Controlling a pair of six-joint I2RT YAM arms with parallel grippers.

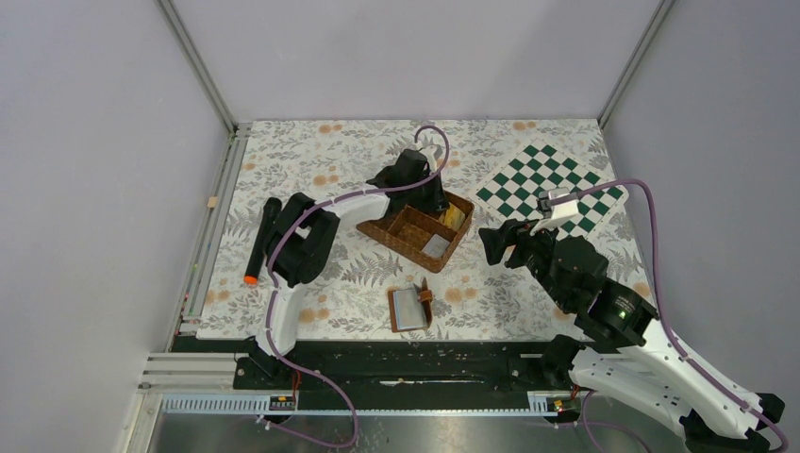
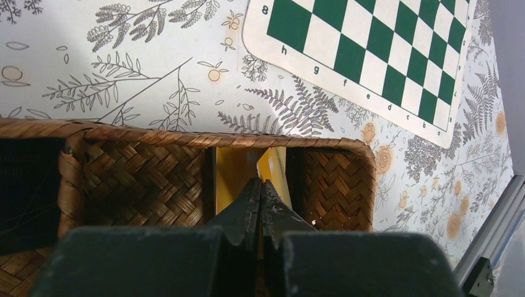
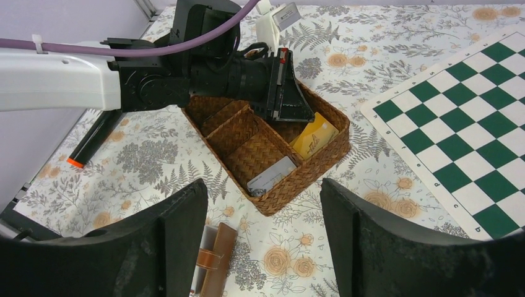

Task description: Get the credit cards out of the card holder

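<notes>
A brown leather holder (image 1: 409, 309) with a pale grey face and a strap lies at the front of the table; part of it shows between my right fingers in the right wrist view. In the woven basket (image 3: 297, 192) are a yellow item (image 3: 317, 137) and a grey-white card-like item (image 3: 272, 175). My left gripper is shut, its tips down in the basket against the yellow item's raised flap; whether anything thin is between them is hidden. My right gripper hangs open and empty, right of the basket in the top view.
A green-and-white chessboard sheet (image 1: 547, 184) lies to the right. The black tube (image 1: 262, 241) with an orange end rests at the left. Basket walls surround my left fingertips. Bare table (image 1: 500, 302) is free right of the leather holder.
</notes>
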